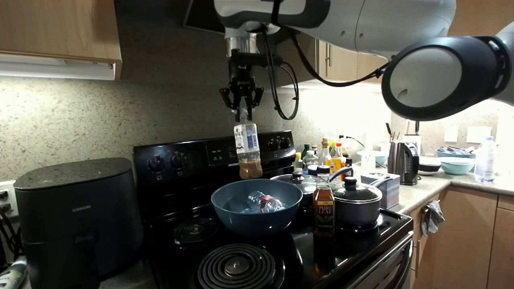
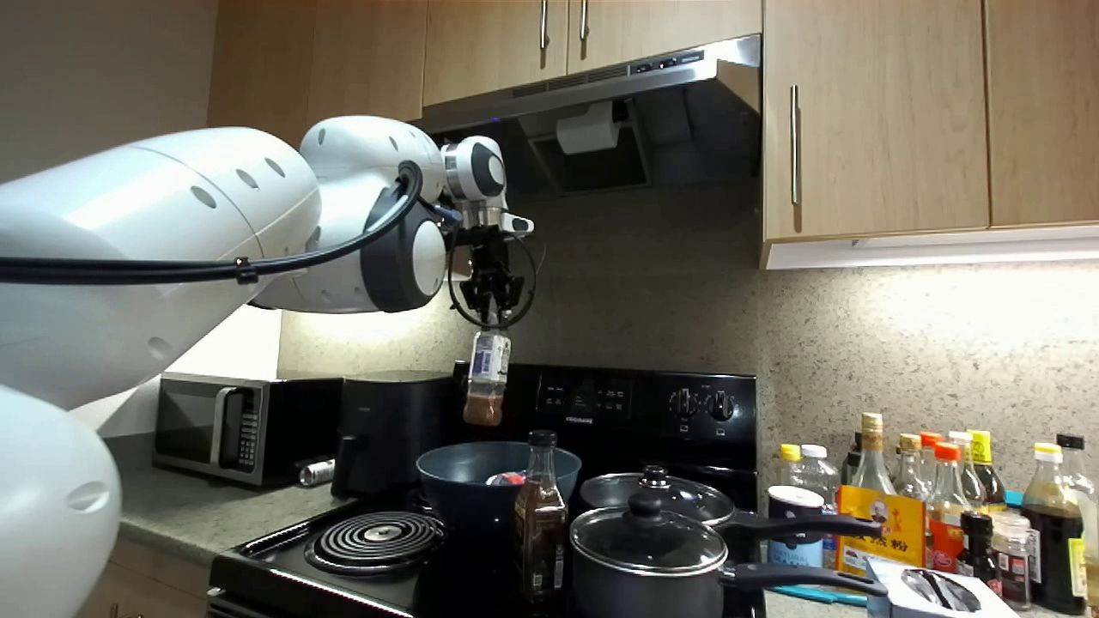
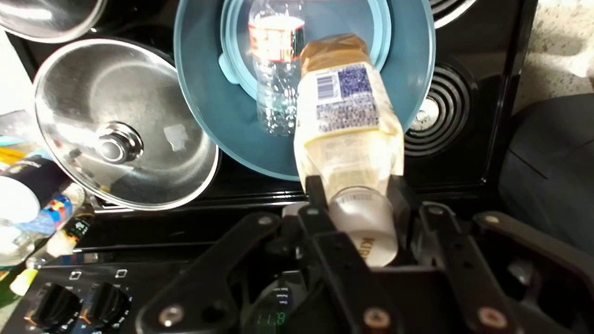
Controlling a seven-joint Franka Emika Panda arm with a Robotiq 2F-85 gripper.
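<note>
My gripper is shut on the neck of a clear bottle with a white-and-blue label and brown liquid at its base. The bottle hangs nearly upright, slightly tilted, clear above a large blue bowl on the stove. Inside the bowl, an empty clear plastic bottle with a red-and-white label lies on its side. In the wrist view the white cap of the held bottle sits between my fingers. A dark Pure Leaf tea bottle stands upright on the stove beside the bowl.
Lidded pots stand right of the bowl in exterior view 1, with several sauce bottles behind. A black air fryer is at left. The front-left coil burner is bare. The range hood overhangs the stove.
</note>
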